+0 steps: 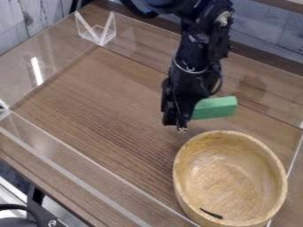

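The black gripper (185, 110) hangs over the right middle of the wooden surface, shut on a green object (214, 107) that sticks out to the right of its fingers. Just below and to the right is a large round tan bowl (231, 182), with a small dark item on its bottom near the front. The held object is above the bowl's far side, outside its opening as seen in this view.
A clear V-shaped stand is at the back left. The wooden surface (89, 115) is clear on the left and middle, bounded by raised edges.
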